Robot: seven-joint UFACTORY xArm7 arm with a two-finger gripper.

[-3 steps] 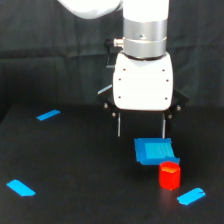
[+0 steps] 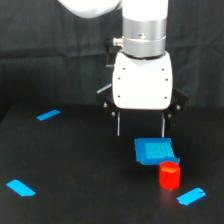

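My gripper points down in the upper right of the camera view, beneath the white hand. Its dark fingers stand wide apart, each showing only as a thin pale line, so it is open. Nothing is seen held between them. A bright blue block-like object is on the dark table, just below the fingertips and nearer the right one. Whether the fingers touch it I cannot tell. In front of it, to the lower right, stands a red cylinder-like object, overlapping the blue one's near corner in this view.
Flat blue strips lie on the dark table: one at the far left, one at the near left, and one at the near right beside the red object. A dark curtain hangs behind. The table's middle is clear.
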